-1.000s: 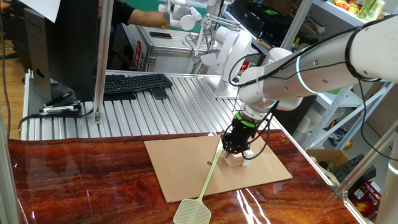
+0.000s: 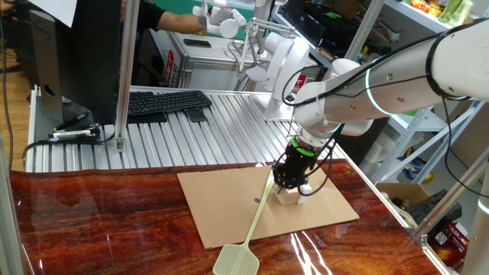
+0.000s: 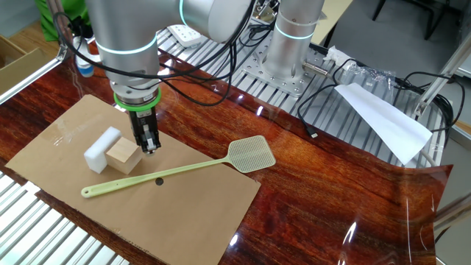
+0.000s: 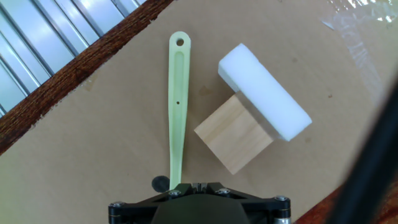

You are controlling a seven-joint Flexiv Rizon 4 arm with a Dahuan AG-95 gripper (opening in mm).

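A light green fly swatter (image 3: 173,171) lies flat, its handle on the cardboard and its mesh head (image 3: 252,154) reaching onto the dark wood. Beside the handle, a wooden cube (image 4: 234,134) rests against a white foam block (image 4: 264,90). Above the cardboard, near the cube and the handle, hangs my gripper (image 3: 150,152), pointing down. In the wrist view its fingertips meet at the bottom centre, so it looks shut, and nothing shows between them. From exterior view 1 the gripper partly covers the cube (image 2: 287,197).
The cardboard sheet (image 3: 199,213) lies on the glossy wood tabletop (image 2: 99,218), with a small dark disc (image 3: 160,181) close to the swatter's handle. The wood to the left in exterior view 1 is clear. A keyboard (image 2: 168,102) and a monitor stand on the slatted metal table behind.
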